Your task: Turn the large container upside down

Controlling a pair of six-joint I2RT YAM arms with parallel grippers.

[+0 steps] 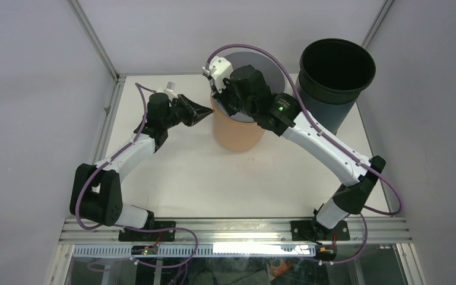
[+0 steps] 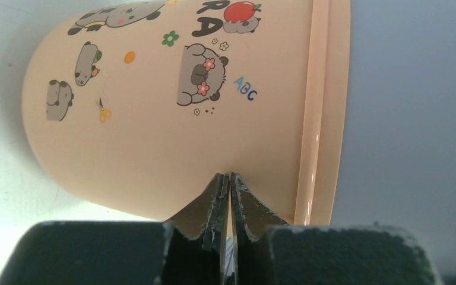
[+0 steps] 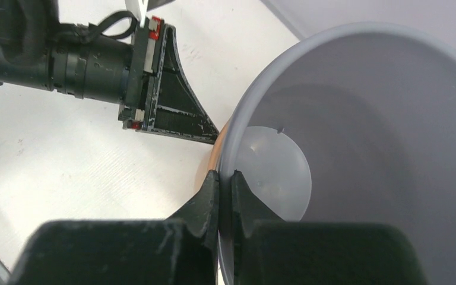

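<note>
A peach container [image 1: 237, 136] printed with animal pictures stands on the table. A tall grey container nests in it, open end up; a broad stretch of its wall shows above the peach rim [image 2: 323, 119] in the left wrist view. My right gripper is shut on the grey container's edge, one finger inside and one outside. Beside the peach wall, just below its rim, my left gripper is shut with nothing between its fingers. From above, the right arm covers part of both containers.
At the back right stands a tall container [image 1: 330, 110] with a black open top [image 1: 338, 68], behind the right arm. The table's front [image 1: 231, 190] is bare, and so is its left part beyond the left arm. Walls enclose the sides and back.
</note>
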